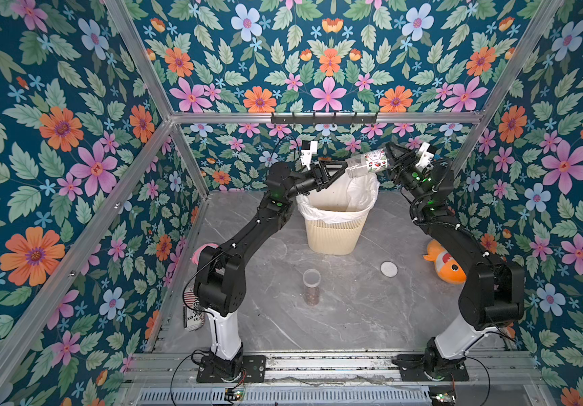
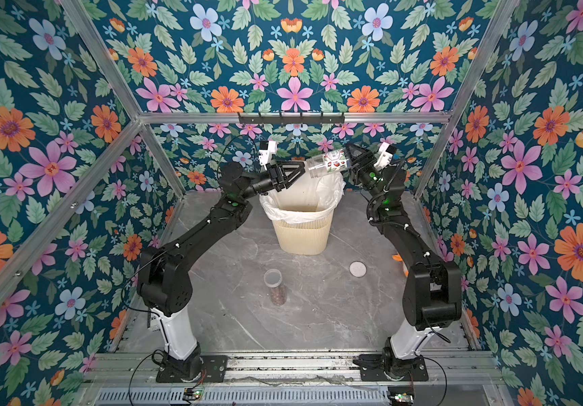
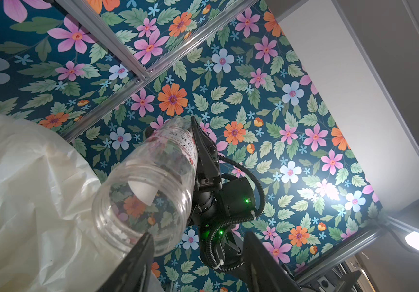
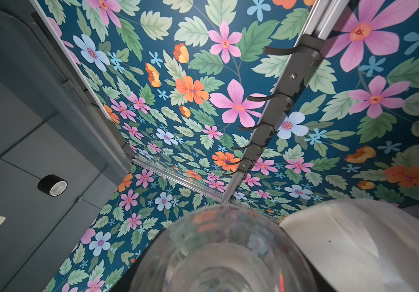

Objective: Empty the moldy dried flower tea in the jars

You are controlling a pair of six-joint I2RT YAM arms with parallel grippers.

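Above the lined bin (image 1: 336,233) my right gripper (image 1: 389,159) is shut on a clear jar (image 1: 367,163) with a printed label, held tilted nearly sideways. The jar's mouth (image 3: 141,214) faces my left gripper, and its inside looks clear of tea apart from a whitish patch that may be the label's back. My left gripper (image 1: 342,167) stands part open just left of the jar's mouth, its fingers (image 3: 139,265) apart with nothing between them. A second, open jar (image 1: 311,287) with brownish contents stands on the table.
A white round lid (image 1: 389,269) lies on the table right of the standing jar. An orange plush toy (image 1: 448,262) sits at the right. The bin's white liner (image 3: 29,204) rises close beside the left gripper. Bare table surrounds the standing jar.
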